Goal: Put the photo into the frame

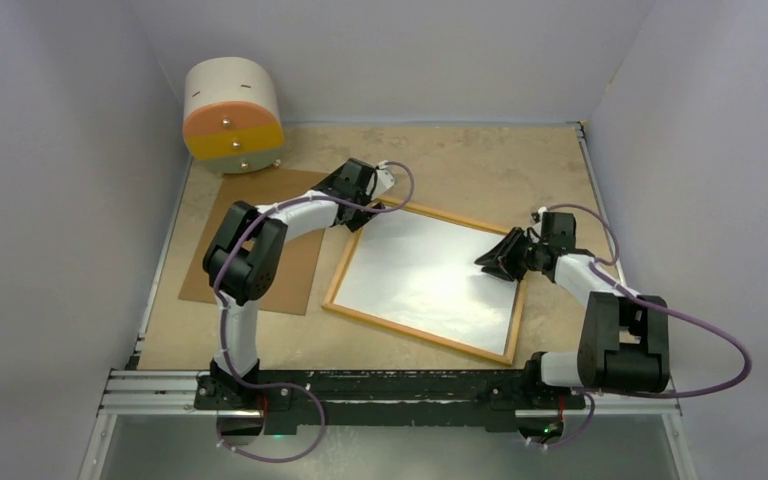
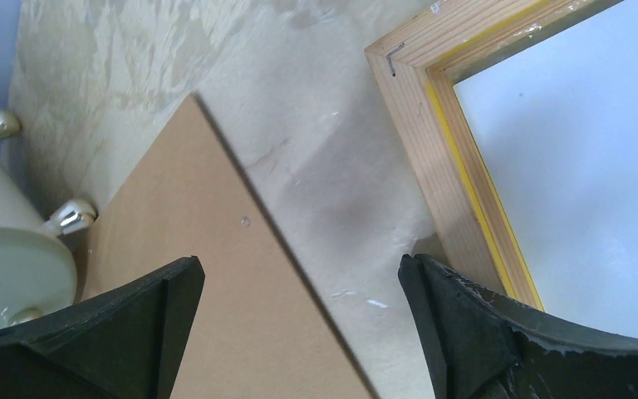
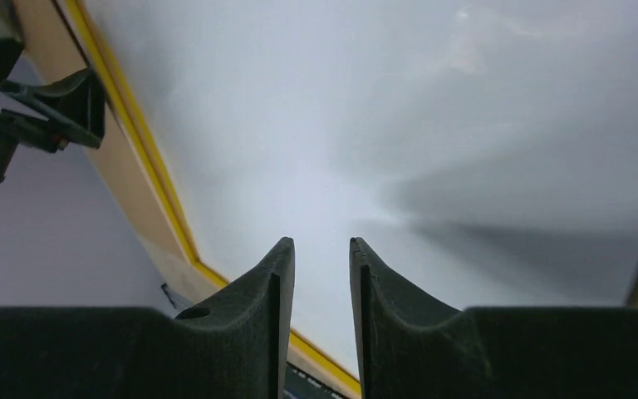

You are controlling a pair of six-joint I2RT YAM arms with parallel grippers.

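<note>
A wooden frame (image 1: 419,335) lies on the table with a white sheet (image 1: 415,280) inside it, tilted with its right end nearer the front. My left gripper is open at the frame's back-left corner, one finger against the left rail (image 2: 436,166). My right gripper is shut, its fingertips over the white sheet near the frame's right side. Whether anything thin is between its fingers cannot be made out.
A brown board (image 1: 290,290) lies left of the frame. A rounded drawer box (image 1: 230,95) stands at the back left. The table behind the frame and at its front-left is mostly clear.
</note>
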